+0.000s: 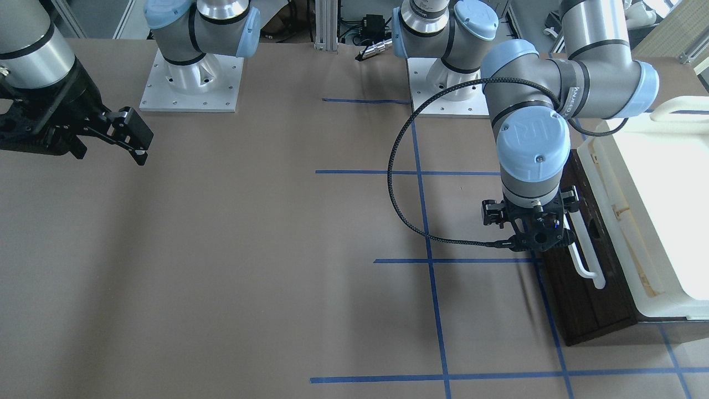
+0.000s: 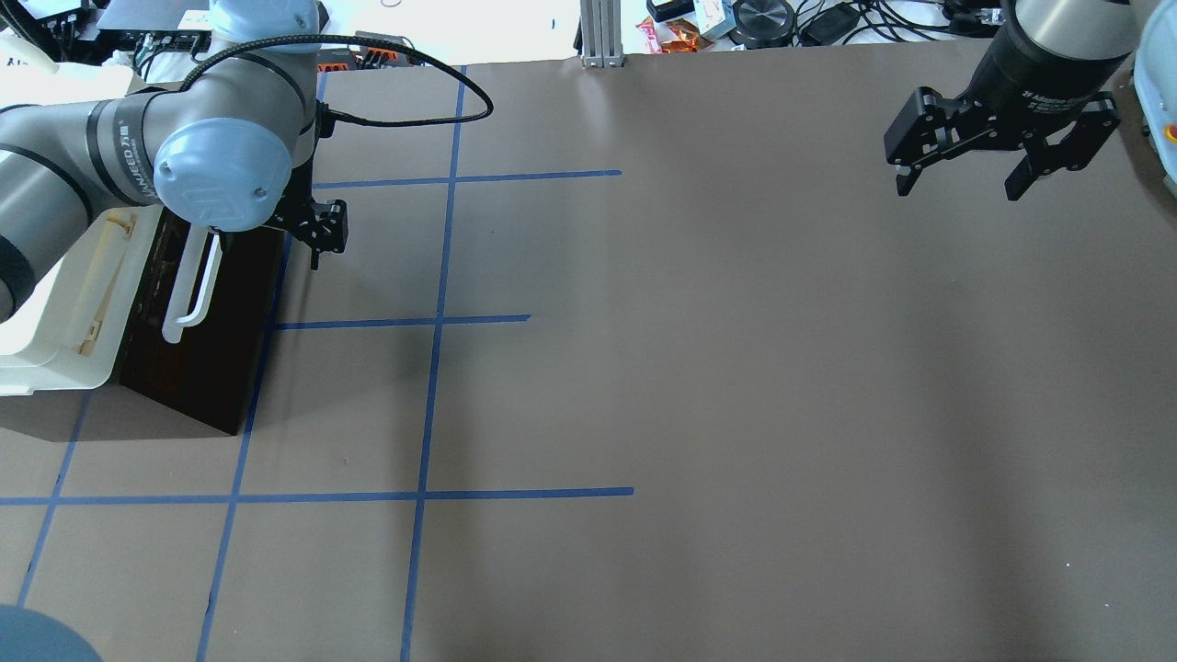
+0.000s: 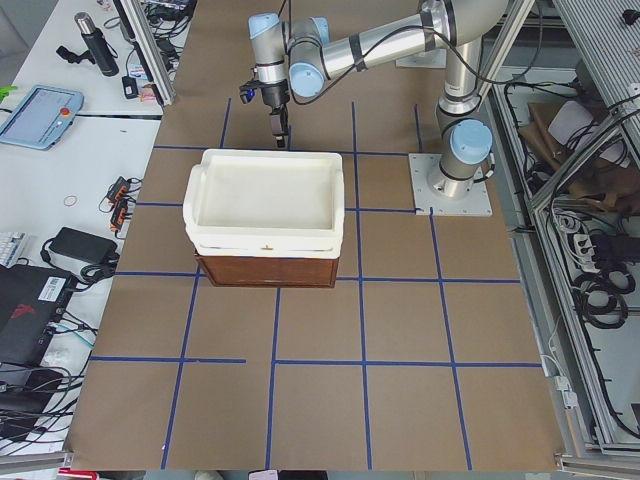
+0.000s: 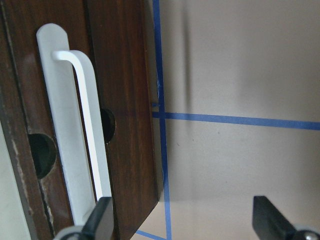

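A dark wooden box (image 1: 585, 299) carries a white tub (image 3: 264, 200) on top and a long white bar handle (image 4: 92, 130) on its side, visible in the front, top and wrist views. My gripper hangs just above that side, at the handle, which partly hides behind it in the front view (image 1: 528, 226). In the wrist view the fingers stand wide apart and open, nothing between them; the left finger (image 4: 100, 222) is over the handle's lower end, the right over the floor beyond the box's edge.
A second arm's black gripper (image 2: 999, 154) hangs apart from the box, at the top right of the top view. The taped floor (image 2: 706, 364) between is clear. Other arm bases (image 1: 193, 100) stand at the back.
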